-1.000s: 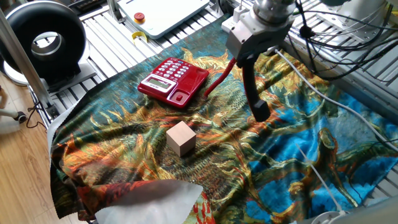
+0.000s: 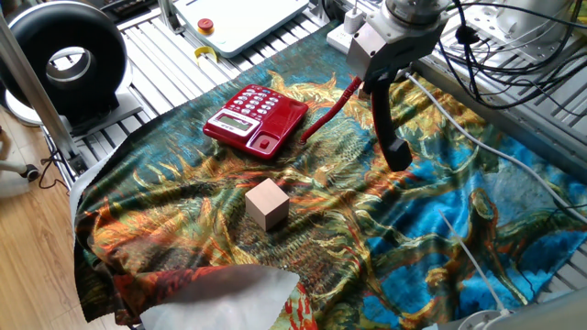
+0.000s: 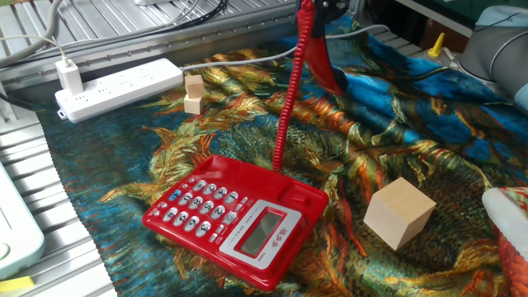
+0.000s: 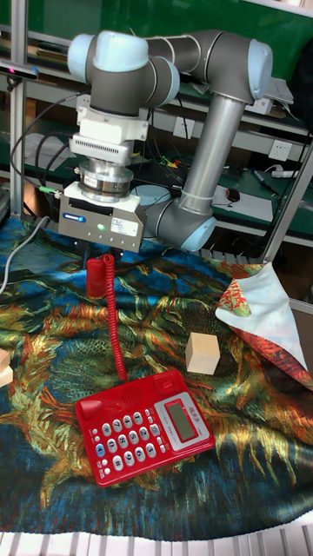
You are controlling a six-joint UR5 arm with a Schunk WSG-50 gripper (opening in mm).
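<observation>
A red desk telephone base [image 2: 283,117] lies on the patterned cloth, its empty cradle, keypad and small display facing up. The black and red handset [image 2: 382,115] hangs in the air to the right of the base in exterior view 1, tilted downward. My gripper [image 2: 373,82] is shut on the handset near its upper end; the fingertips are mostly hidden. The coiled red cord [image 3: 290,99] stretches from the base up to the handset. In exterior view 3 the gripper [image 4: 97,255] hangs behind the base, with the handset's red end [image 4: 96,278] beneath it.
A wooden cube [image 2: 267,203] rests on the cloth near the base. Two small blocks [image 3: 193,105] lie by a white power strip [image 3: 124,89]. A folded cloth corner [image 4: 269,310] shows its pale underside. Loose cables run along the robot's side.
Over the last second my gripper and the handset have shifted to the right and slightly up in exterior view 1. The base and cube have stayed put.
</observation>
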